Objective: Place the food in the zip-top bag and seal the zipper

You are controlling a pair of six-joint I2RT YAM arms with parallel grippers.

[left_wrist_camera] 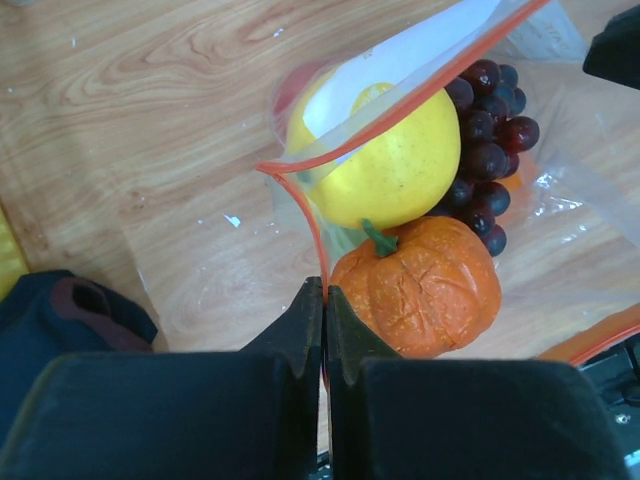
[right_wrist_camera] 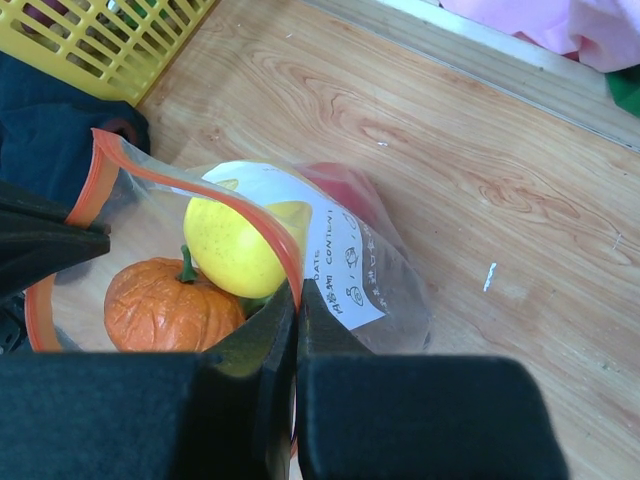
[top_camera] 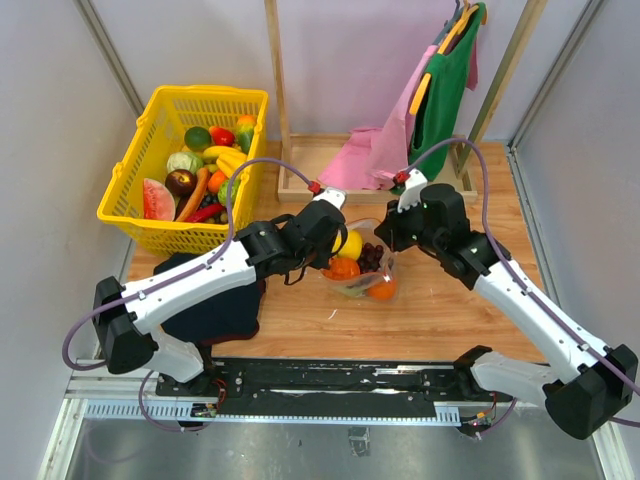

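The clear zip bag (top_camera: 352, 287) stands open-mouthed on the table with food inside. Its orange zip edge (left_wrist_camera: 390, 118) runs into the tips of my left gripper, shut on that edge. On the other side my right gripper is shut on another stretch of the rim (right_wrist_camera: 262, 222). Inside are a wrinkled orange pumpkin (left_wrist_camera: 425, 290), a yellow fruit (left_wrist_camera: 405, 165) and dark grapes (left_wrist_camera: 485, 150). In the top view an orange (top_camera: 382, 290) shows low through the plastic. A white printed label (right_wrist_camera: 340, 262) partly covers something reddish.
At back left, a yellow basket (top_camera: 180, 238) holds several fruits and vegetables. Dark folded cloth (top_camera: 215, 320) lies left of the bag. A wooden rack (top_camera: 300, 190) with hanging garments stands behind. Bare tabletop (top_camera: 450, 320) extends to the right.
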